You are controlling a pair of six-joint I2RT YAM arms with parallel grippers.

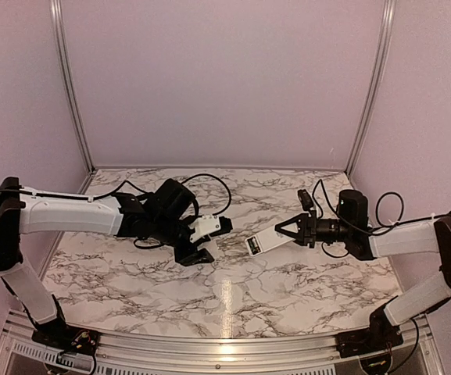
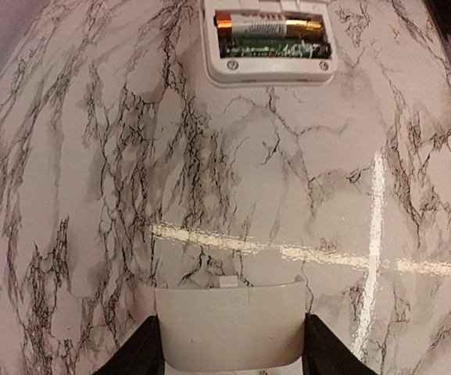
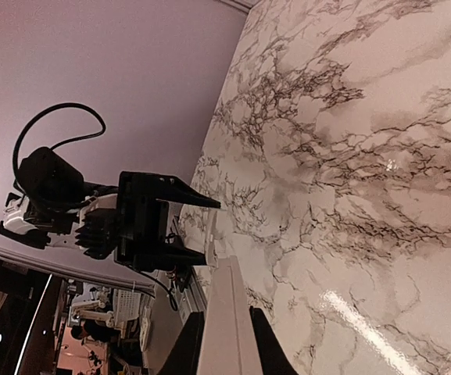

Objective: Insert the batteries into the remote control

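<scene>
My right gripper (image 1: 303, 229) is shut on the white remote (image 1: 266, 239), held above the table with its battery compartment facing up. In the left wrist view two batteries (image 2: 270, 26) lie side by side in the compartment, one orange-silver, one dark green. My left gripper is shut on the white battery cover (image 2: 229, 320), held low left of the remote in the top view. In the right wrist view the remote (image 3: 229, 320) points toward the left gripper.
The marbled table (image 1: 155, 297) is otherwise clear, with reflected light streaks near the front middle. Walls close it at the back and sides, and a metal rail (image 1: 280, 344) runs along the front edge.
</scene>
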